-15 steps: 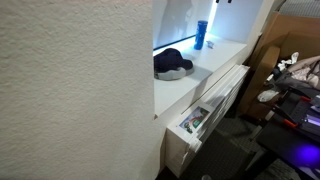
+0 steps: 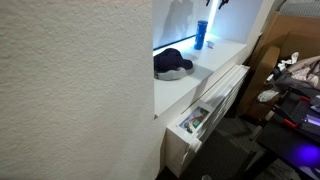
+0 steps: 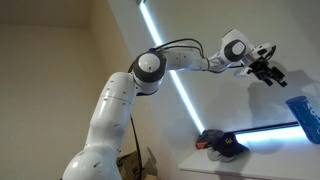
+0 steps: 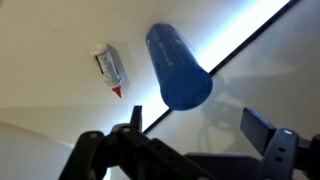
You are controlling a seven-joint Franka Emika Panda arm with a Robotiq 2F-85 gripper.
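A blue cylindrical cup or bottle (image 2: pixel 200 35) stands on the white ledge near the wall; in exterior view 2 the blue container (image 3: pixel 305 118) is at the right edge. My gripper (image 3: pixel 269 65) hangs above and left of it there, apart from it. From the wrist, the blue container (image 4: pixel 178 62) lies ahead, beyond the gap of my gripper, whose fingers (image 4: pixel 255 128) are spread wide with nothing between them. A small white bottle with a red tip (image 4: pixel 107 68) lies beside the blue container.
Dark caps (image 2: pixel 172 65) rest on the ledge nearer the wall corner. Beneath the ledge, a white drawer (image 2: pixel 178 131) stands pulled out with small items inside. A bright light strip (image 3: pixel 183 92) runs along the wall. A brown couch (image 2: pixel 262 72) is at the right.
In exterior view 1 the dark gripper tips at the top edge have come slightly lower and to the left, nearer the blue container. The objects on the ledge have not moved.
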